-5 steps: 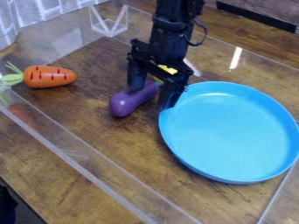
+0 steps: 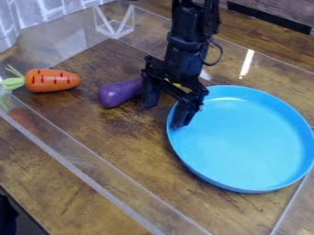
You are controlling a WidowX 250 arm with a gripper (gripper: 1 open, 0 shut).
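My black gripper (image 2: 170, 92) is lowered in front of a purple toy eggplant's right end, its fingers apart, at the left rim of a blue plate (image 2: 240, 138). The fingers are not closed on the eggplant, but they hide that end. A bit of yellow shows behind the fingers.
An orange toy carrot (image 2: 50, 80) with green leaves lies at the left on the wooden table (image 2: 98, 184). A white wire-like object stands at the top left. The front left of the table is clear.
The eggplant has moved up and to the left and sits more level with the gripper's fingertips. The gripper has shifted slightly and sits lower in the view.
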